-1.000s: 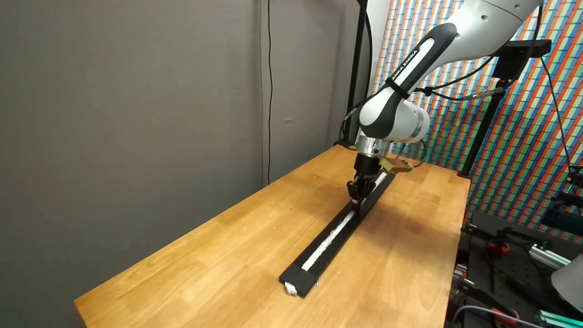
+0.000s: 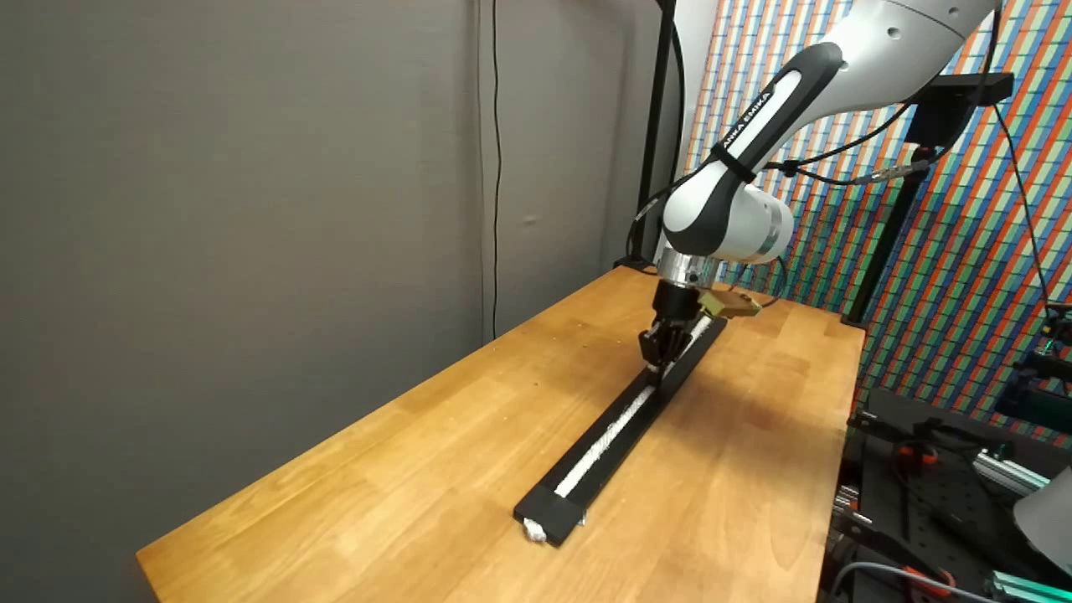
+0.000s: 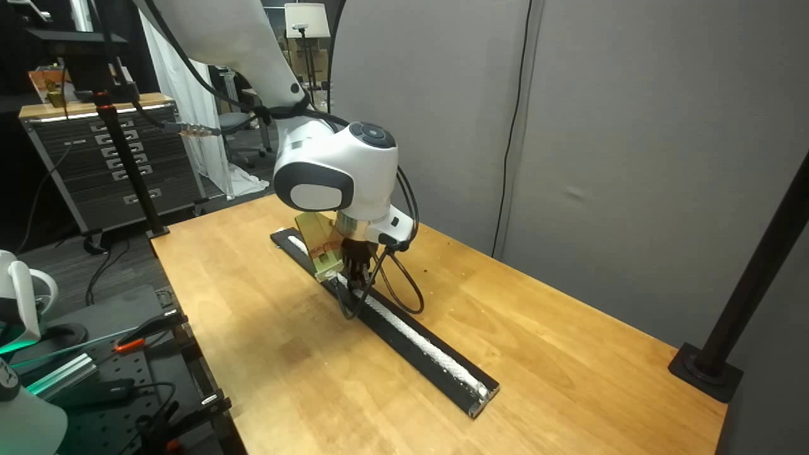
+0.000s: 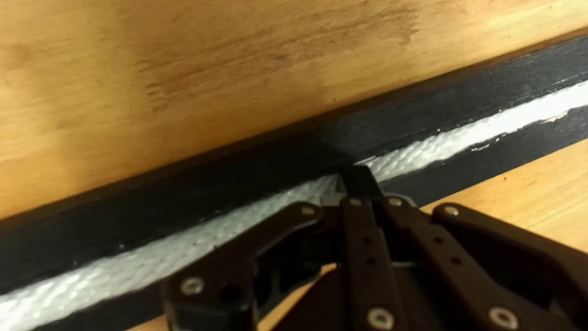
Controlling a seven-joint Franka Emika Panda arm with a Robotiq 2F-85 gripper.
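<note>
A long black channel bar point(image 2: 609, 471) lies flat on the wooden table, running diagonally. A white braided rope point(image 3: 425, 345) sits along its groove; one frayed end pokes out at the near end in exterior view 1. My gripper points down at the middle part of the bar, its fingers shut. In the wrist view its dark fingertips touch or hover right over the rope line, hiding a short stretch of it. On both sides of them the rope point(image 4: 154, 256) shows in the groove. Nothing clearly shows between the fingers.
The wooden table point(image 2: 382, 482) is bare around the bar. A gold-green block point(image 3: 318, 242) is fixed beside the gripper. Black posts point(image 3: 717, 326) stand at the table's corners, and a grey wall runs along one side. Dark cables point(image 3: 402, 284) loop down from the wrist.
</note>
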